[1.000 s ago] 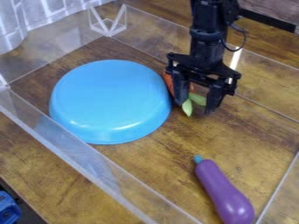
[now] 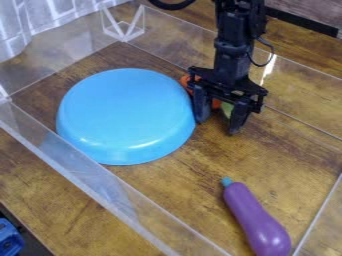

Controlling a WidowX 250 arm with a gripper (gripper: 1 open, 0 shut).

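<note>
My black gripper [image 2: 219, 104] is low in the upper middle, at the right edge of a blue round lid or plate [image 2: 126, 114]. Its fingers straddle a small orange and green object [image 2: 229, 108], mostly hidden behind them. Whether the fingers are closed on it is unclear. A purple toy eggplant [image 2: 255, 217] lies on the wooden surface [image 2: 160, 200] at the lower right.
Clear plastic walls [image 2: 80, 190] border the wooden area. A blue item [image 2: 8, 240] sits at the lower left corner, outside the wall. Bare wood lies below the blue disc and to the right of my gripper.
My gripper has moved slightly left and down over the orange and green object, which is now more hidden behind it.
</note>
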